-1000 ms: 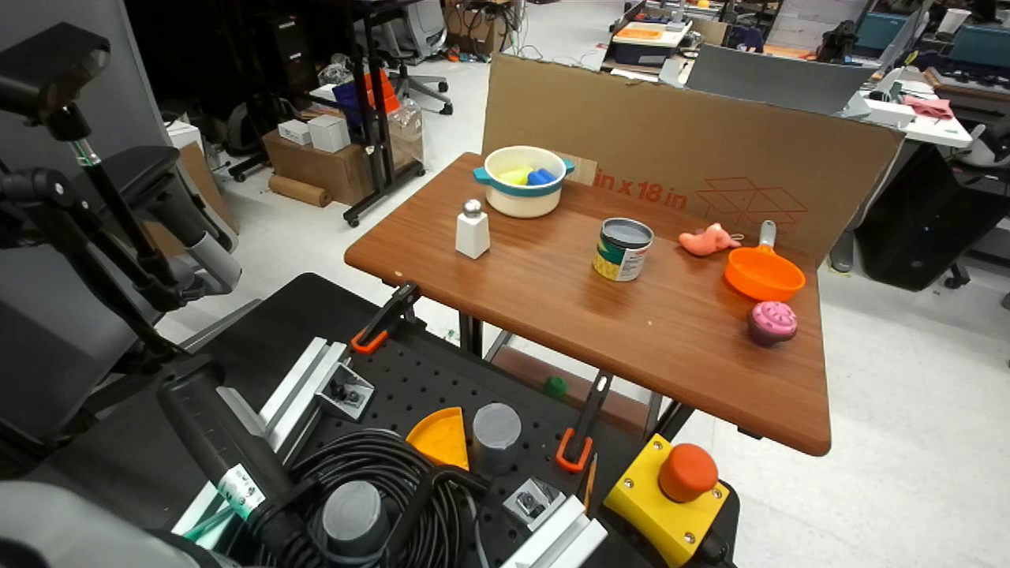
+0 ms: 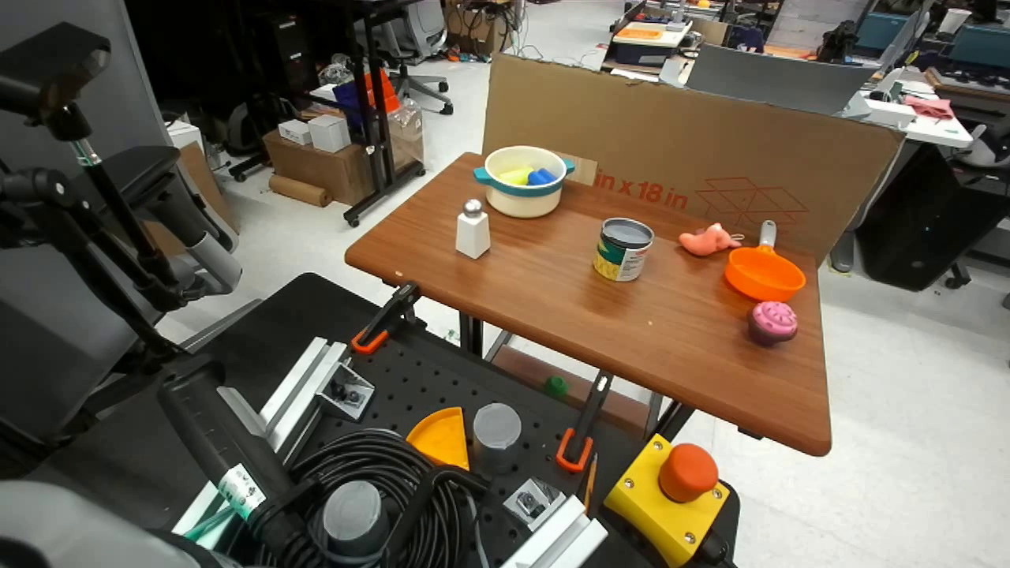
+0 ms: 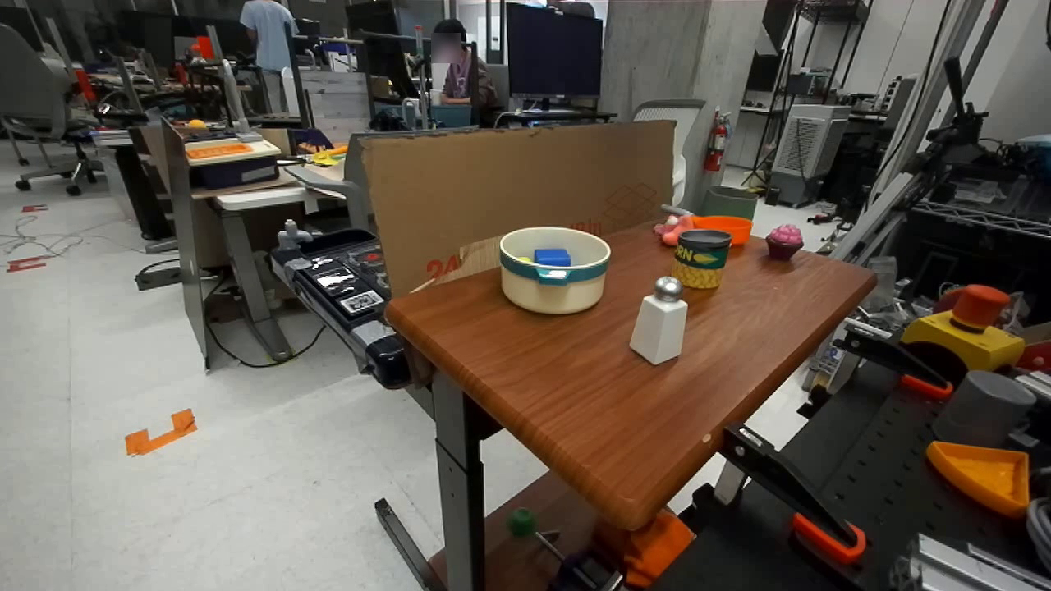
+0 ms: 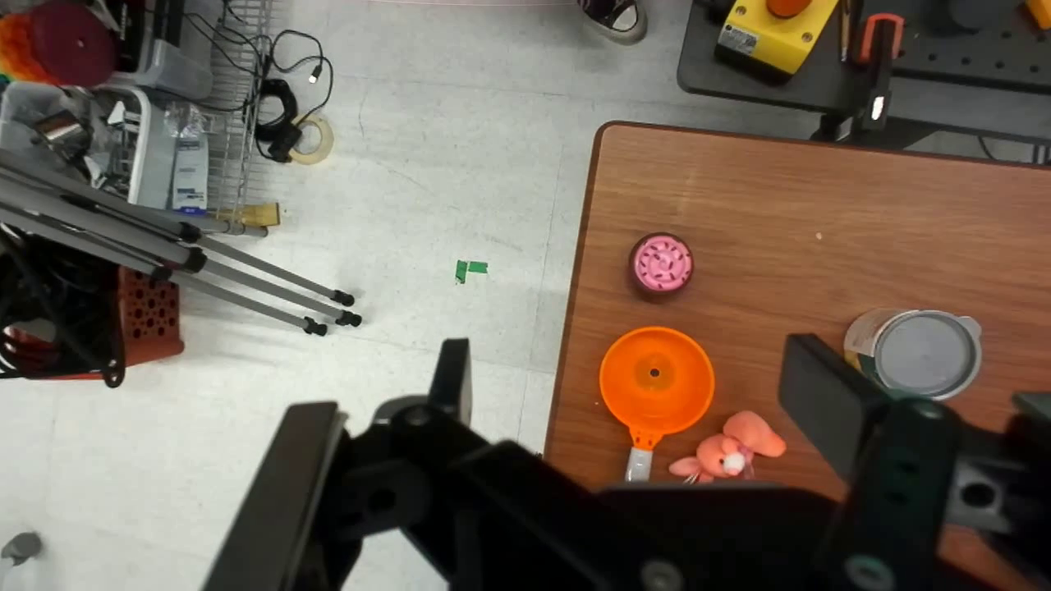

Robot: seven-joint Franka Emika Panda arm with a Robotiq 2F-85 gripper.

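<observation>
High above the table's end, my gripper stands open in the wrist view, its two fingers wide apart and nothing held. Below the gap lies an orange pan or funnel with a grey handle [image 4: 657, 379]. Close to it are a pink-topped cupcake [image 4: 662, 263] and a coral-coloured toy [image 4: 731, 448]. A corn can [image 2: 622, 250] stands mid-table. Farther left in exterior view 1, a white shaker with a silver top [image 2: 473, 230] is upright beside a cream pot [image 2: 523, 200], which holds a blue piece [image 3: 553, 257] and a yellow one. Neither exterior view shows the gripper.
Along the back of the wooden table [image 2: 559, 293] runs a cardboard wall [image 2: 663, 132]. Clamps [image 2: 587, 422] and a yellow box with a red button [image 2: 668, 492] sit by the front edge. Bare tabletop lies between the shaker and the can.
</observation>
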